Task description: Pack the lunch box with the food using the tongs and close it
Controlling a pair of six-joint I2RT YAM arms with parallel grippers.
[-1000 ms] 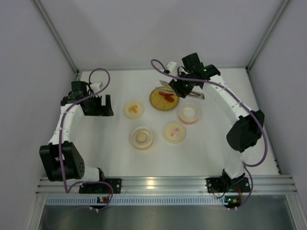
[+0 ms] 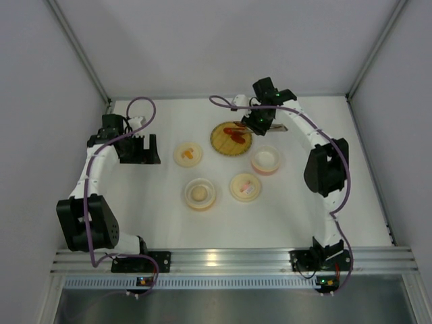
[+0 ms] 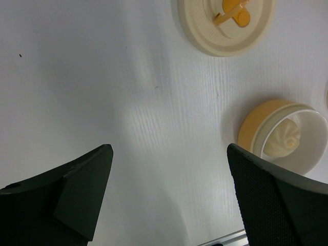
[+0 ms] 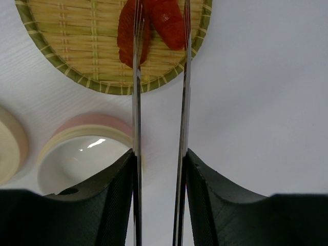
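Note:
A round woven tray (image 2: 220, 143) at the back holds two red food pieces (image 4: 132, 36). Over them is my right gripper, its long metal tongs part open, tips at the pieces; whether it grips one is unclear. My left gripper (image 2: 147, 147) stands open and empty at the left. A container (image 2: 199, 192) with cream food sits front centre; an empty pink-based container (image 2: 266, 158) is below the tray, to the right. Two round lids lie flat, one with orange parts (image 3: 201, 31), the other (image 2: 244, 187) with a pink part.
The white table (image 2: 169, 229) is otherwise clear along its front and right side. Walls bound it at the back and sides, with a metal rail (image 2: 229, 255) along the front edge.
My right arm has swung inward, turning the tongs over the tray so their tips are at the red pieces. The left arm is nearly unchanged.

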